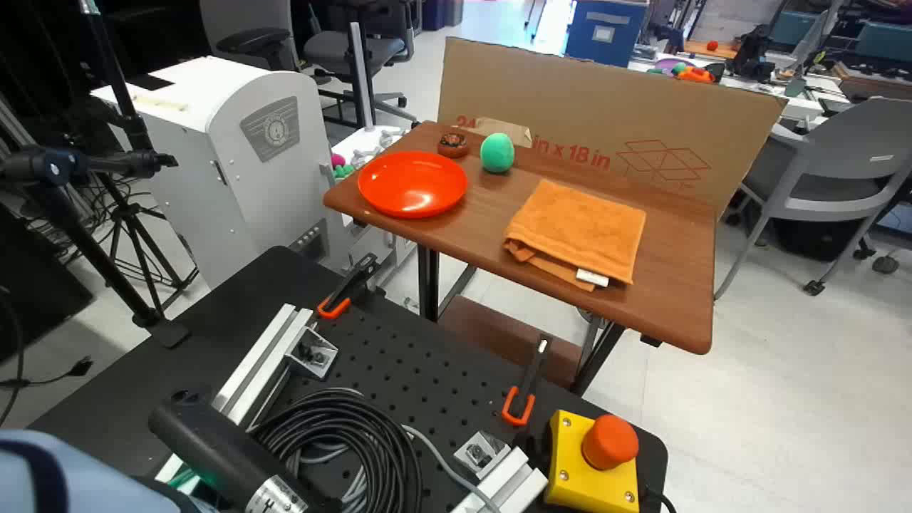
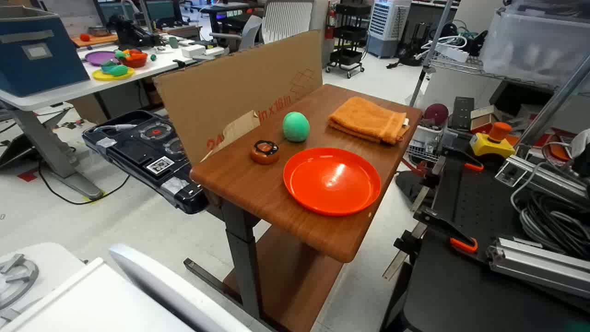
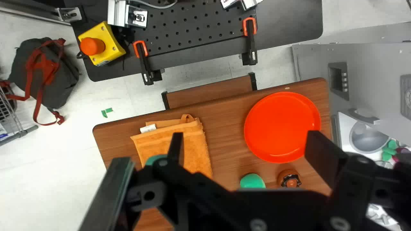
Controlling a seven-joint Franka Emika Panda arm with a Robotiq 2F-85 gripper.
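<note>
My gripper hangs above the table in the wrist view, its two dark fingers wide apart with nothing between them. On the brown table (image 1: 675,256) lies a round red-orange plate (image 1: 412,184), empty in every view. A green egg-shaped ball (image 2: 296,127) rests beside it, and close by is a small brown ring-shaped thing (image 2: 265,152) with a dark top. Toward the opposite end from the plate, a folded orange towel (image 1: 581,227) lies flat with a white tag. The gripper's dark body partly covers the towel, ball and ring-shaped thing in the wrist view.
A cardboard sheet (image 1: 598,120) stands along the table's back edge. Across a gap, the black pegboard bench (image 1: 410,342) carries clamps, coiled cable and a yellow box with a red-orange button (image 1: 610,442). Bare wood shows between plate and towel.
</note>
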